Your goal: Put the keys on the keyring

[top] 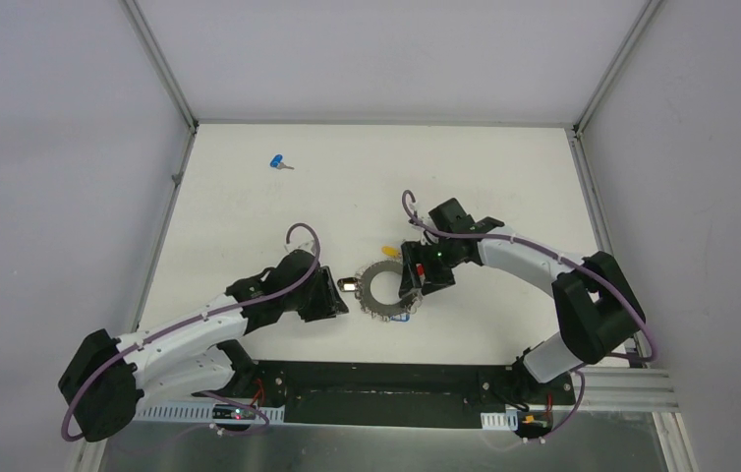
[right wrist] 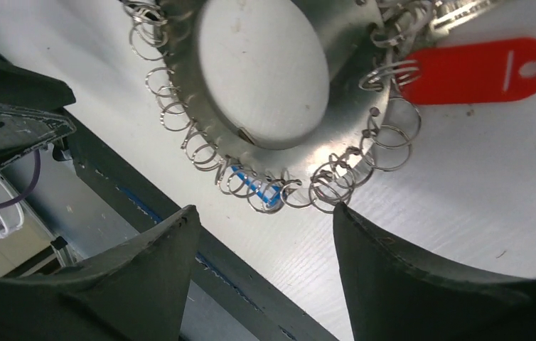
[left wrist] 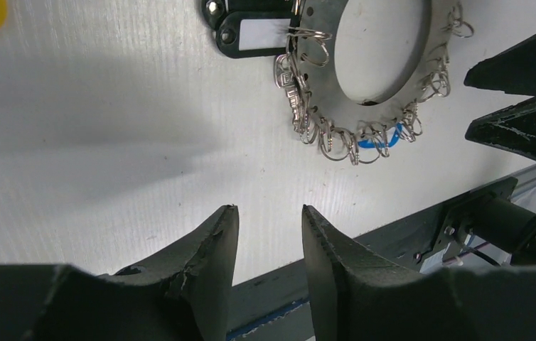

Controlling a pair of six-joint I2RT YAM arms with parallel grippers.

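The keyring, a steel oval plate (top: 374,305) edged with wire rings (right wrist: 169,108), lies flat at the front middle. Black tags (left wrist: 247,39), a red tag (right wrist: 464,71), a yellow tag (top: 392,252) and a partly hidden blue tag (right wrist: 258,185) lie at it. A blue-headed key (top: 278,162) lies apart at the back left. My left gripper is part open, empty, left of the keyring. My right gripper stands open and empty over the keyring's right side.
The back and sides of the white table (top: 465,167) are clear except for the blue-headed key. The dark front edge (top: 386,379) is close below the keyring, with walls around.
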